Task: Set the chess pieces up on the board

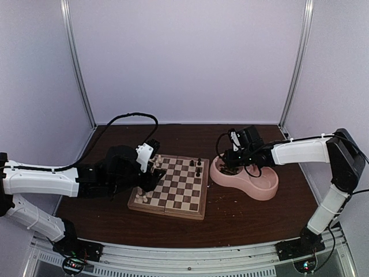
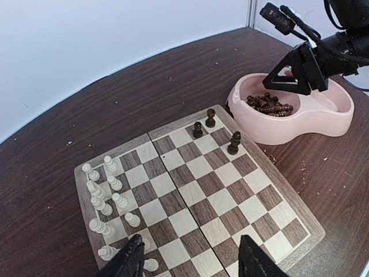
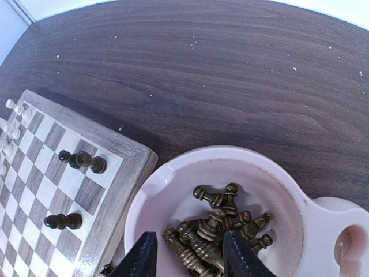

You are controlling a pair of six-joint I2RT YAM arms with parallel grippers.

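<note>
The wooden chessboard (image 1: 185,209) lies flat on the table. White pieces (image 2: 101,227) stand in two rows along its left side in the left wrist view. Three dark pieces (image 2: 233,142) stand near its far right corner. Above the white side hangs my left gripper, its fingers apart with nothing between them. My right gripper is over the pink bowl (image 3: 253,158), fingers apart. Several dark pieces (image 3: 214,225) lie heaped in the bowl; some show below and between those fingers, and none is visibly gripped.
A second, empty hollow of the pink container (image 1: 263,184) faces the front right. One dark piece (image 3: 108,269) shows low between board and bowl in the right wrist view. Bare table (image 3: 242,75) stretches behind board and bowl.
</note>
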